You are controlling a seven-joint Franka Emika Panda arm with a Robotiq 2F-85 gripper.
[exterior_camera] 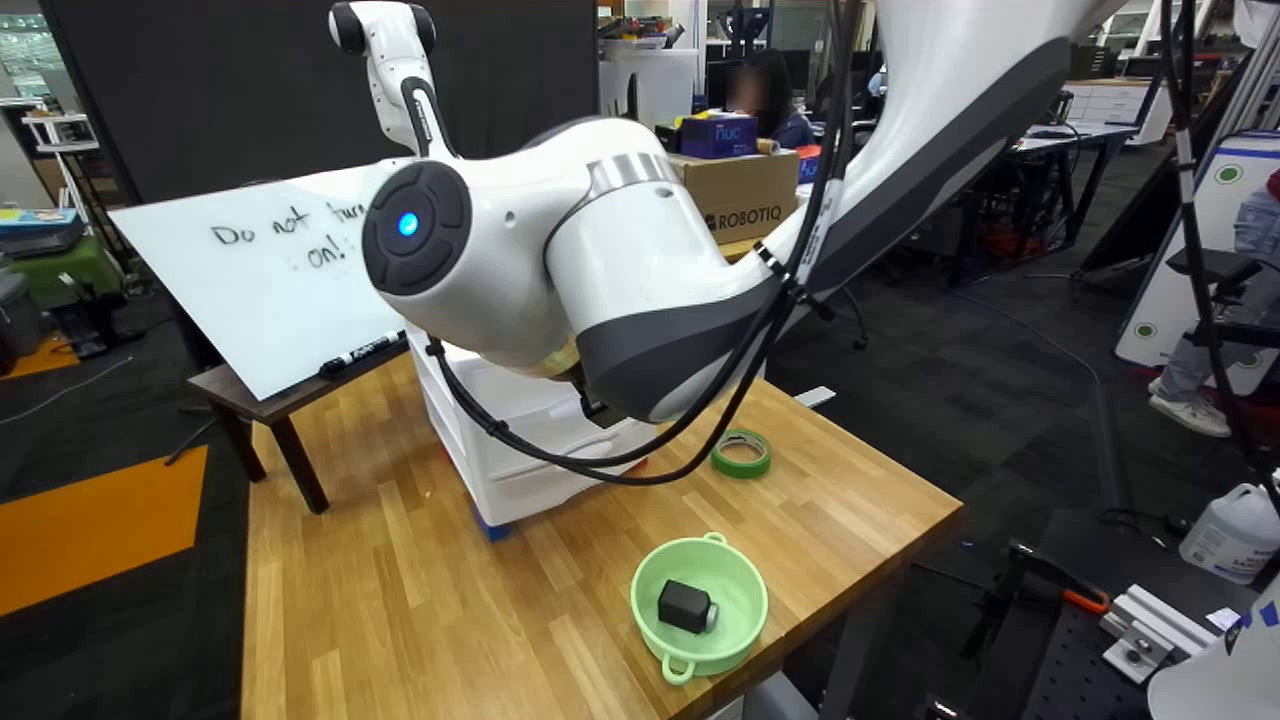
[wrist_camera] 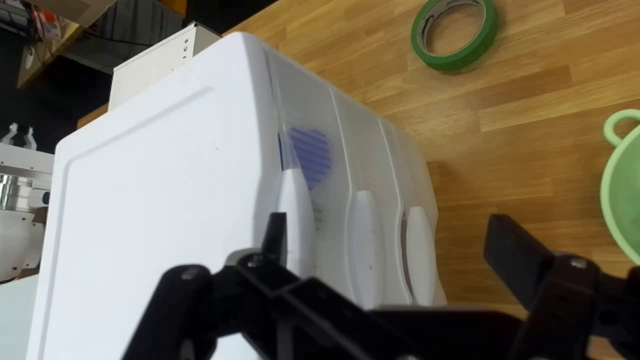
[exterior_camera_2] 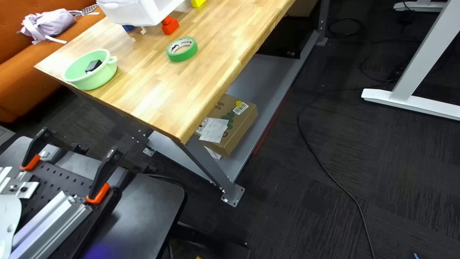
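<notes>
In the wrist view my gripper stands open, its two dark fingers wide apart. The white drawer unit (wrist_camera: pixel 162 198) lies below it, and its front with several pale handles runs between the fingers. The left finger overlaps the top drawer's handle (wrist_camera: pixel 298 222); whether they touch I cannot tell. Past the front, the right finger (wrist_camera: pixel 516 258) appears over the wooden table. Something blue and ribbed (wrist_camera: pixel 312 155) shows through the top drawer's clear front. In exterior view 1 the arm (exterior_camera: pixel 516 240) hides most of the gripper and part of the unit.
A green bowl (exterior_camera: pixel 744 612) with a black block (exterior_camera: pixel 684 606) inside stands near the table's corner. Green tape (exterior_camera: pixel 740 455) lies behind the bowl, to the right of the unit. Red blocks (exterior_camera_2: pixel 170 26) are beside the unit. A whiteboard (exterior_camera: pixel 270 270) leans behind; bare table (exterior_camera: pixel 420 600) lies at the left.
</notes>
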